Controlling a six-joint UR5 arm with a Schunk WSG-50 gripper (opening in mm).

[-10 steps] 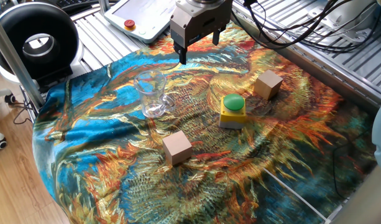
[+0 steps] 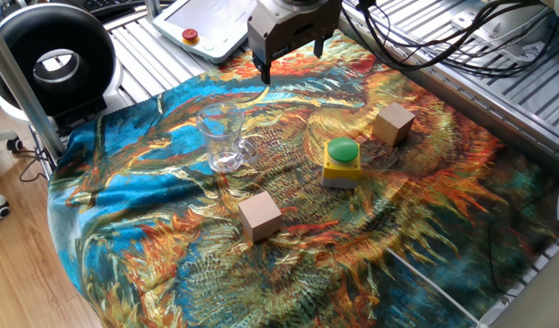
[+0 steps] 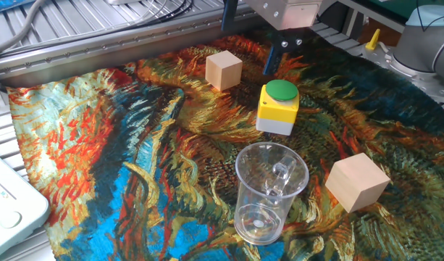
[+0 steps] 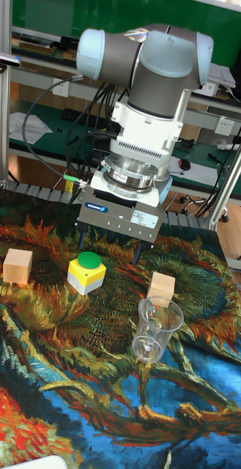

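My gripper (image 2: 293, 65) hangs in the air above the patterned cloth, its two fingers wide apart and nothing between them. A small box with a green dome button (image 2: 343, 149) on a yellow and light grey base stands on the cloth. To its left in exterior view 1 is an upright clear plastic cup (image 3: 269, 196) with a handle. One wooden cube (image 2: 393, 124) rests near the button box; another wooden cube (image 3: 357, 181) lies nearer the cup. In exterior view 3, the cup's rim partly overlaps this second cube (image 4: 161, 284). No finger touches any of these things.
The cloth (image 2: 370, 264) covers the table, with bare stretches between the objects. A tablet-like pendant with a red button (image 2: 190, 36) lies at the back. Cables (image 2: 443, 64) run along the metal frame on the right.
My gripper has shifted slightly upward and left in exterior view 1 over the last second. It remains open; the cup, cubes and button box stay put.
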